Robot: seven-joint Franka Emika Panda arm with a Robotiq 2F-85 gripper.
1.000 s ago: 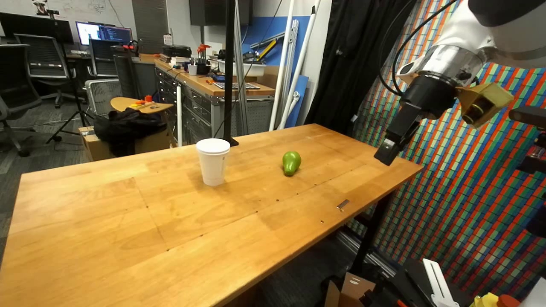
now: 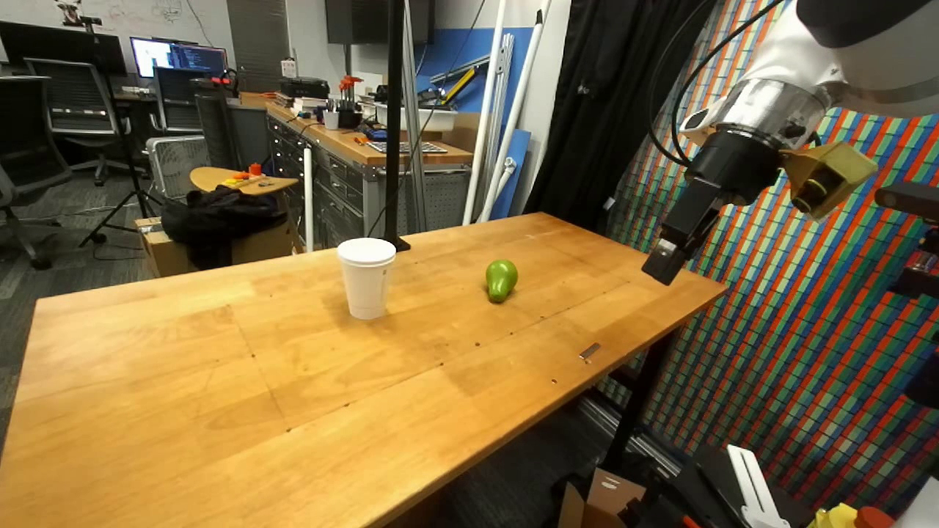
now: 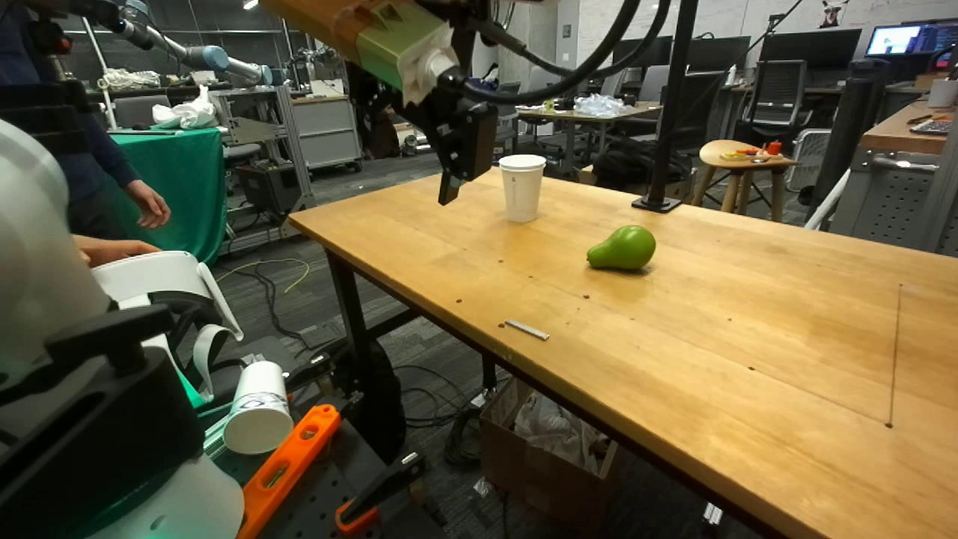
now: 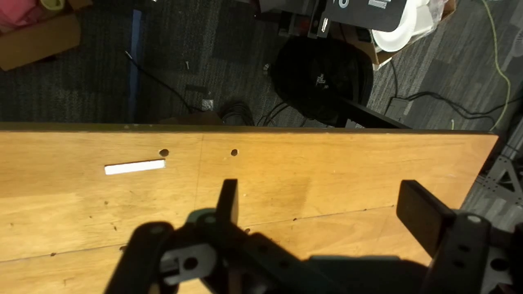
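My gripper is open, its two dark fingers wide apart with only bare wood beneath the gap in the wrist view. In the first exterior view, the gripper (image 2: 665, 262) hangs above the right end of the table. A white lidded cup (image 2: 366, 280) stands upright near the table's back edge. Between cup and gripper, a green pear-shaped fruit (image 2: 502, 281) lies on the wood, touching neither. The second exterior view shows the fruit (image 3: 622, 248) on its side and the cup (image 3: 522, 189) farther off. Neither appears in the wrist view.
A small flat metal strip (image 4: 135, 167) lies close to the table's edge. A black post (image 3: 664, 108) rises from the back edge of the table. Most of the wooden tabletop (image 2: 229, 387) is bare.
The arm and gripper have shifted very slightly in the first exterior view. The cup and fruit stay where they were.
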